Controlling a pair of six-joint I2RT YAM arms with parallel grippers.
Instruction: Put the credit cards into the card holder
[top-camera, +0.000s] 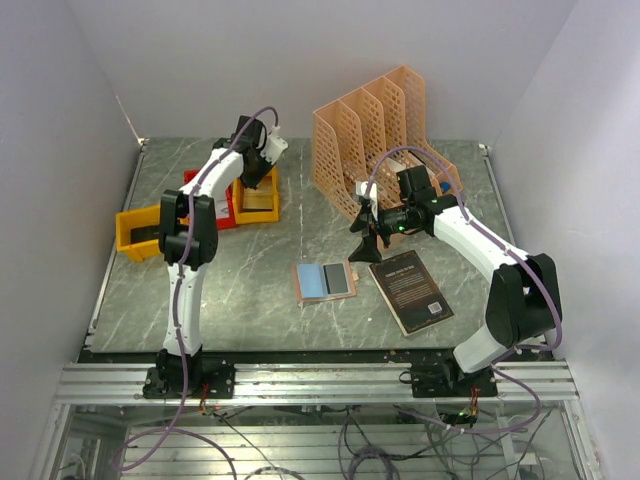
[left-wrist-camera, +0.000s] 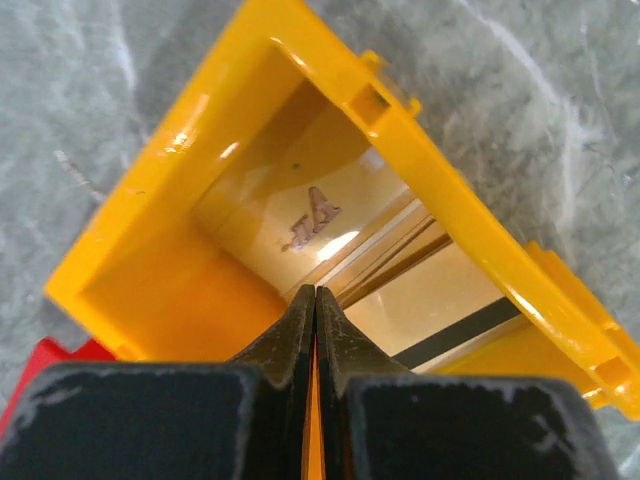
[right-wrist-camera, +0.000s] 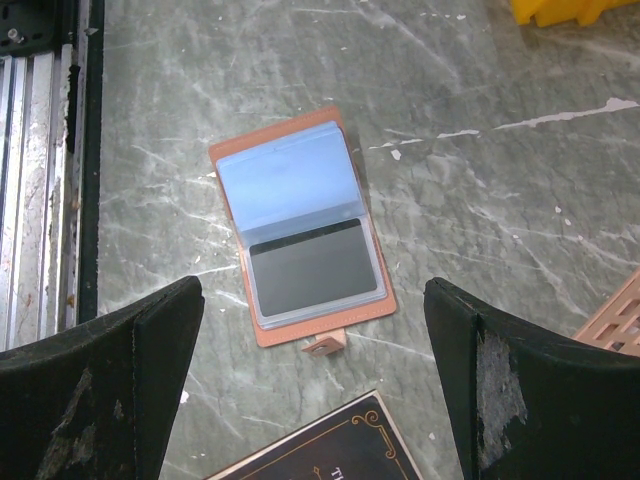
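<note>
The open card holder (top-camera: 325, 282), brown-edged with a blue flap and a dark clear-covered pocket, lies flat on the table. In the right wrist view the same holder (right-wrist-camera: 312, 265) is seen whole. Flat cards (left-wrist-camera: 440, 305), pale and cream with a dark stripe on one, lie in the yellow bin (left-wrist-camera: 130, 215). My left gripper points down over that bin, its fingers together; I make out no card between them. Over the table, right of the holder in the top view, my right gripper stands open and empty.
Beside the yellow bin sits a red bin (top-camera: 222, 212), with another yellow bin (top-camera: 130, 238) farther left. A tan file rack (top-camera: 350, 140) rises at the back. A dark book (top-camera: 411, 291) lies at front right. The table's centre is bare except for the card holder.
</note>
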